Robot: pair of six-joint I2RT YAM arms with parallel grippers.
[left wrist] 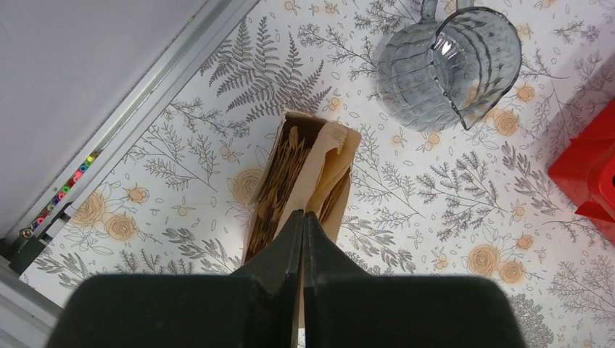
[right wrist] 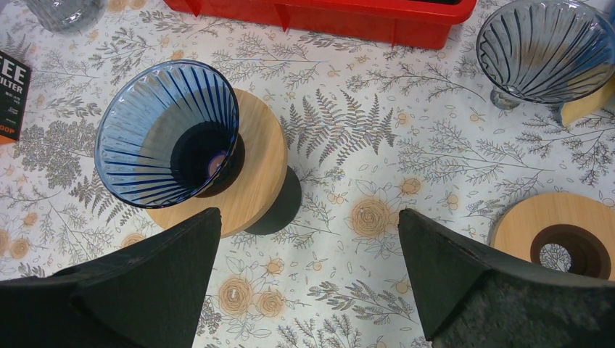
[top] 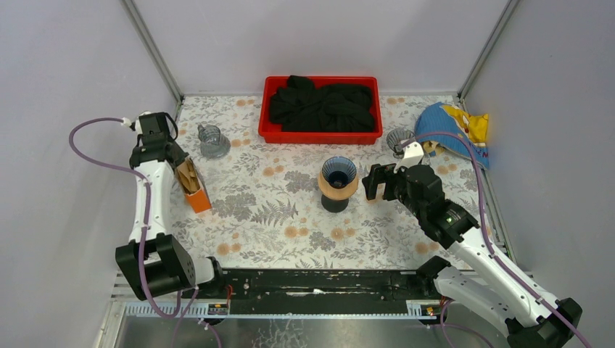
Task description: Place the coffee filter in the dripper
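My left gripper is shut at the upright orange box of brown filters, with a pale paper filter at its fingertips, apparently pinched and raised above the packed filters. The blue ribbed dripper sits in a wooden collar on a dark base, centre table in the top view. My right gripper is open just right of it, nothing between its fingers.
A glass jug stands behind the box. A red tray with dark cloth is at the back, a second glass cone and blue-yellow bag at back right. Another wooden collar lies at right.
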